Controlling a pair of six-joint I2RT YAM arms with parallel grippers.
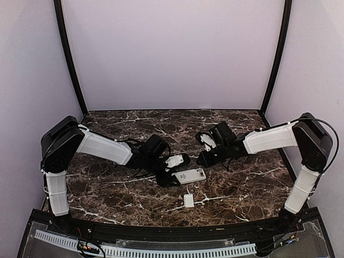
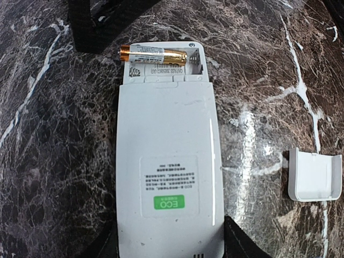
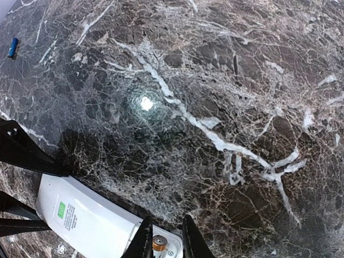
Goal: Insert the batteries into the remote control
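Observation:
The white remote control lies back side up, with my left gripper holding its lower end; both of those fingers also show in the right wrist view. Across the uncovered compartment rests a copper-and-silver battery. Its right end is near the spring, and its left end overhangs the compartment's side edge. My right gripper is slightly open above the other end of the remote, nothing gripped; the battery's end shows beyond the gap. A white battery cover lies apart on the table.
A small blue cylinder, likely another battery, lies far off on the dark marble table. The tabletop to the right of the remote is clear. Both arms come close together over the remote.

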